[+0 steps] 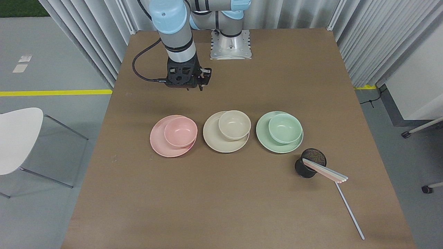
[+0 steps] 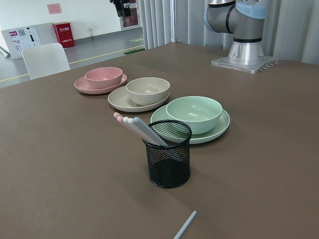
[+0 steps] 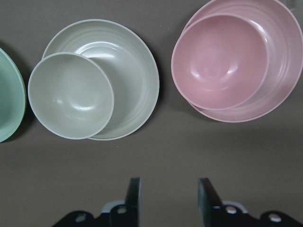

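My gripper (image 1: 199, 85) hangs high behind the pink plate (image 1: 160, 141) and pink bowl (image 1: 180, 131); in the wrist view its two fingers stand wide apart with nothing between them. A cream bowl (image 1: 234, 124) sits on a cream plate (image 1: 216, 141), and a green bowl (image 1: 285, 128) on a green plate (image 1: 265, 137), in a row to the right. A black mesh cup (image 2: 169, 167) holds several pastel chopsticks (image 1: 326, 170) leaning out. A single pale blue chopstick (image 1: 350, 211) lies on the table in front of it.
The brown table (image 1: 207, 199) is clear across its front and left. The arm's base (image 1: 230, 49) stands at the back. A white chair (image 1: 16, 137) is left of the table, off it.
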